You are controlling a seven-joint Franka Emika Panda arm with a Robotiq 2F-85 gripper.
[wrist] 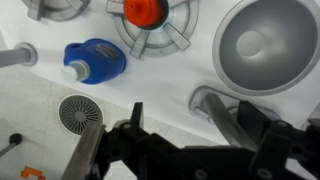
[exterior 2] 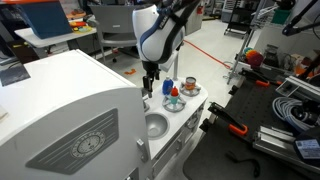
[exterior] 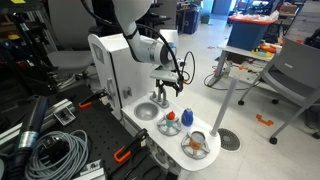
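My gripper is open, its two dark fingers [wrist: 252,118] spread apart in the wrist view. The grey metal faucet [wrist: 222,112] rises between them, closer to the right-hand finger; I cannot tell whether they touch. In exterior view 1 the gripper [exterior: 168,79] hangs low over the faucet area behind the sink and hides part of the faucet. The round grey sink bowl [wrist: 268,45] is empty. A red object [wrist: 146,11] rests on a burner [wrist: 180,37], and a blue bottle with a white cap [wrist: 95,60] stands behind that burner.
A pot [exterior: 197,138] sits on the farther burner. The white cabinet wall [exterior: 112,65] stands close beside the arm. A coil of grey cable [exterior: 62,155] and a red-handled clamp [exterior: 130,150] lie on the dark table. A grey post [exterior: 226,103] rises from the end of the counter.
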